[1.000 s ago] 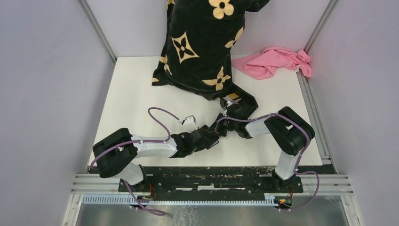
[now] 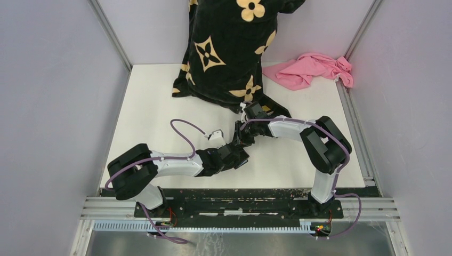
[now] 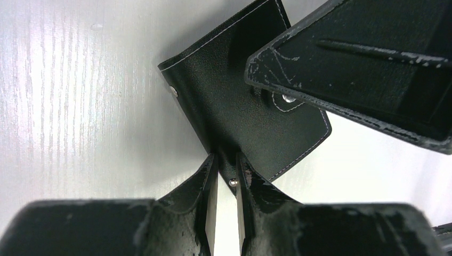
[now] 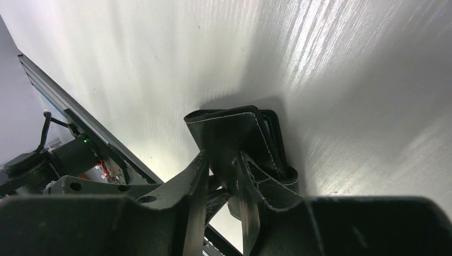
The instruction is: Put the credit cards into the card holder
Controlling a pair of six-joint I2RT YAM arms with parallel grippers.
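The black leather card holder (image 2: 242, 159) lies on the white table under both grippers, stitched, with metal snaps. In the left wrist view its body (image 3: 250, 128) has my left gripper at its near edge, fingertips close together; whether they grip it is unclear. In the right wrist view, the folded holder (image 4: 229, 128) sits beneath my right gripper, whose tips are slightly apart over it; contact is unclear. A large dark part overhangs the holder in the left wrist view. I cannot make out any cards for certain.
An open black box (image 2: 280, 111) is partly hidden behind the right arm. A black patterned cloth (image 2: 224, 58) covers the back middle, and a pink cloth (image 2: 304, 72) lies at the back right. The table's left part (image 2: 138, 106) is clear.
My right gripper and arm have moved toward the back and slightly left. The left arm has shifted only slightly.
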